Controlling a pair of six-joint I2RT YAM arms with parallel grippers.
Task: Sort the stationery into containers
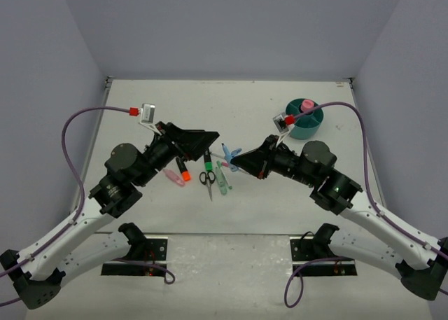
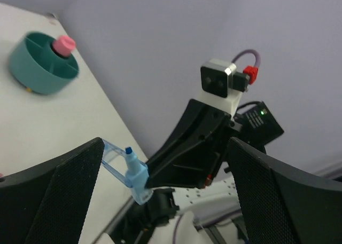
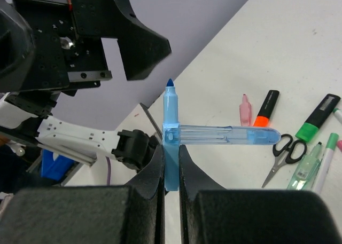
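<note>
My right gripper is shut on a light-blue pen-like piece (image 3: pixel 171 108) with a dark pointed tip and a long clear arm sticking out sideways. The piece is held up above the table. To its left my left gripper (image 1: pixel 211 142) stands open and apart from it, its fingers (image 2: pixel 59 196) spread wide with nothing between them. Below lie a pink highlighter (image 3: pixel 245 110), an orange-and-black marker (image 3: pixel 265 111), a green-and-black marker (image 3: pixel 318 118), black-handled scissors (image 3: pixel 289 149), a green translucent tool (image 3: pixel 305 172) and a white pen with a green cap (image 3: pixel 324 166).
A round teal divided container (image 1: pixel 304 131) stands at the back right, with a pink object (image 2: pixel 64 45) in it. The table is otherwise clear at the back and front right. Grey walls (image 1: pixel 217 40) bound the back and sides.
</note>
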